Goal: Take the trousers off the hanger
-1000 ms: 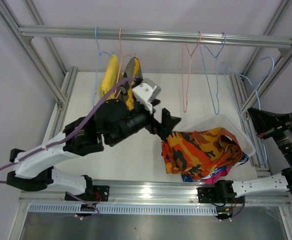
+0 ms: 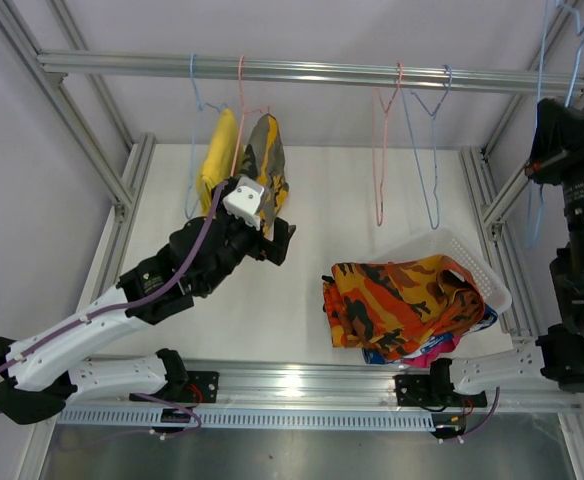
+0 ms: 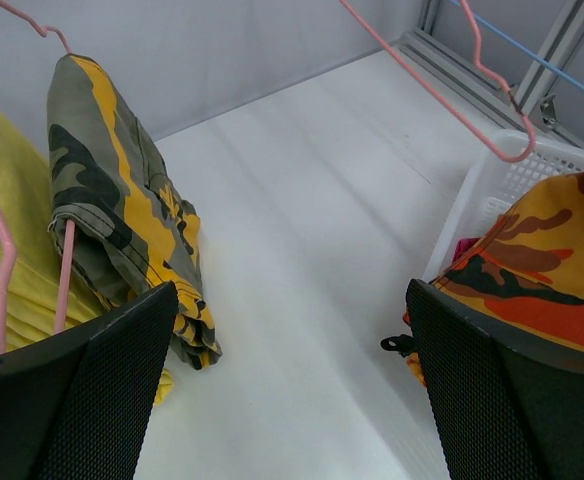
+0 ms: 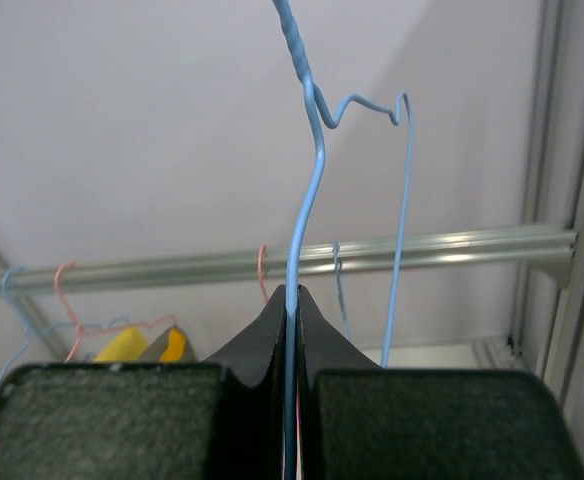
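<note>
Grey-yellow camouflage trousers (image 3: 122,200) hang on a pink hanger (image 3: 69,270) at the left of the rail, beside yellow trousers (image 2: 219,150). My left gripper (image 2: 272,236) is open just in front of them, with nothing between its fingertips in the left wrist view. My right gripper is shut at the upper right, with a bare blue hanger (image 4: 312,150) at its fingers, raised above it. Orange camouflage trousers (image 2: 397,305) lie in a heap at the lower right.
The heap lies in and over a white basket (image 2: 482,270). Empty pink and blue hangers hang from the rail (image 2: 322,75) at centre right. The middle of the white floor (image 2: 302,200) is clear.
My right gripper has risen with the blue hanger beside it. My left gripper moved left from above the heap toward the hanging trousers.
</note>
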